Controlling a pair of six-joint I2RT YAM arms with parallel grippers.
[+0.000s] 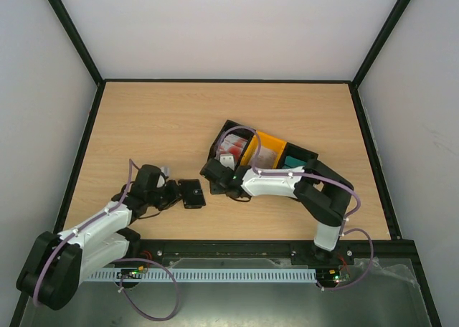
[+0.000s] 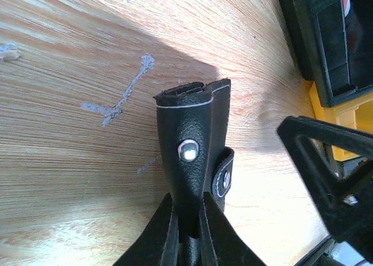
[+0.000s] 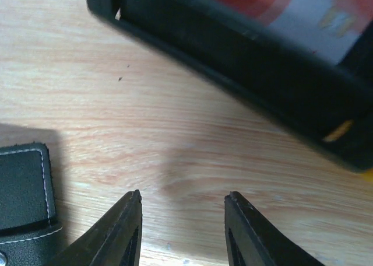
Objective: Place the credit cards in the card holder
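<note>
The black leather card holder (image 1: 192, 193) with pale stitching and metal snaps stands out from my left gripper, whose fingers are shut on its near part. In the left wrist view the holder (image 2: 195, 126) is seen nearly edge-on; whether a card sits inside cannot be told. My right gripper is open over bare wood, nothing between its fingers, to the right of the holder (image 3: 26, 196) and apart from it. Red-and-white cards (image 1: 231, 146) lie in the black bin behind.
A row of bins stands at the centre right: a black one (image 1: 217, 142) on the left, a yellow one (image 1: 272, 142) with a pale item, then a black one with something green (image 1: 293, 162). The back and left of the table are clear.
</note>
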